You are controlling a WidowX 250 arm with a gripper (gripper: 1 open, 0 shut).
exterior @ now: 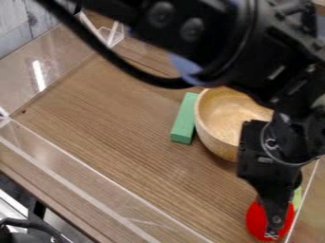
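My gripper (pixel 275 224) reaches down at the lower right of the camera view, its dark fingertips over a red object (pixel 259 219) near the table's front right. The fingers look close together; whether anything is between them is hard to see. A light green item shows behind the red object, partly hidden by the gripper.
A wooden bowl (pixel 222 120) sits right of centre, partly hidden by the arm, with a green block (pixel 184 118) to its left. A blue object behind is mostly hidden. The wooden table (pixel 108 133) is clear on the left, bordered by clear edging.
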